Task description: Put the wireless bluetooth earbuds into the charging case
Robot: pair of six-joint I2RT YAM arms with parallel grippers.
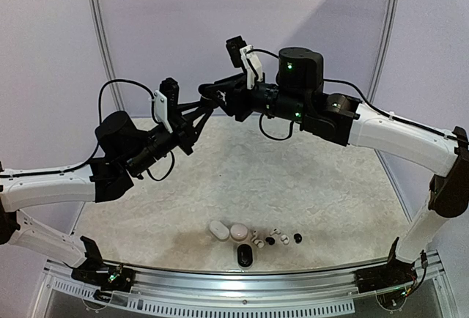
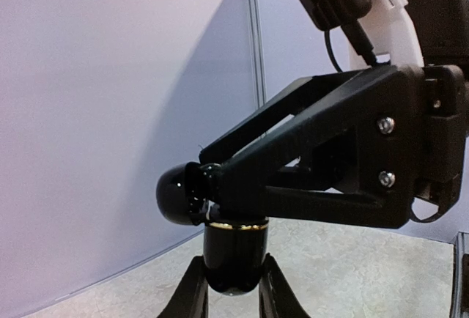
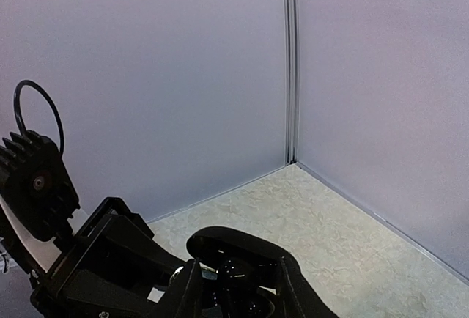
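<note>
Up in the air at the centre, both grippers meet at a glossy black charging case (image 2: 234, 252) with a gold band and an open lid (image 2: 174, 193). My left gripper is shut on the case body from below. My right gripper is at the case's opening, shut on a small black piece that looks like an earbud (image 3: 236, 274), largely hidden by the fingers and lid. Whether that piece sits in its slot I cannot tell.
Near the table's front edge lie a white case (image 1: 219, 230), a pink case (image 1: 239, 232), a black case (image 1: 245, 255), several white earbuds (image 1: 258, 238) and small black pieces (image 1: 297, 238). The rest of the tabletop is clear.
</note>
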